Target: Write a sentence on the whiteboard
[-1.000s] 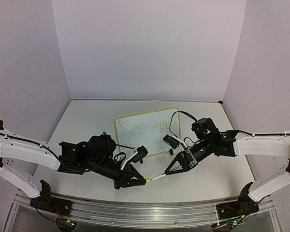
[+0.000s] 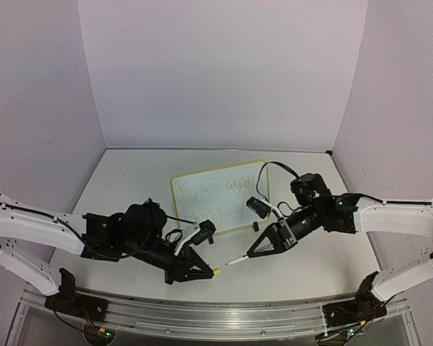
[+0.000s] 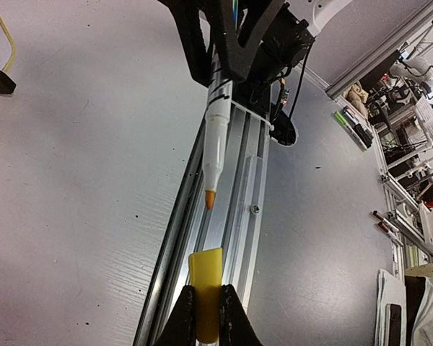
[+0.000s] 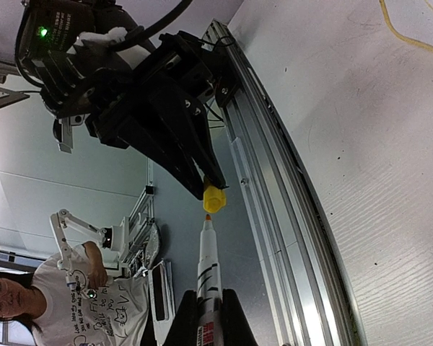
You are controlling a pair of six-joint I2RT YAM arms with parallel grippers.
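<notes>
A white marker (image 4: 208, 263) with an orange tip is gripped by my right gripper (image 2: 255, 254), its tip bare and pointing left. My left gripper (image 2: 205, 274) is shut on the yellow cap (image 3: 206, 288). In the top view a small gap separates cap and marker tip; both are held above the front of the table. Behind the arms lies the whiteboard (image 2: 234, 215) with its yellow frame, bearing yellow handwriting that reads roughly "You're" and a further word, with more below. The right arm hides part of its right side.
A metal rail (image 2: 216, 323) runs along the table's front edge. White table surface is bare left of the board and in front of it. A person (image 4: 79, 295) sits beyond the edge in the right wrist view.
One second ago the cap sat on the marker's tip. The cap has come off, the left gripper shifting slightly left.
</notes>
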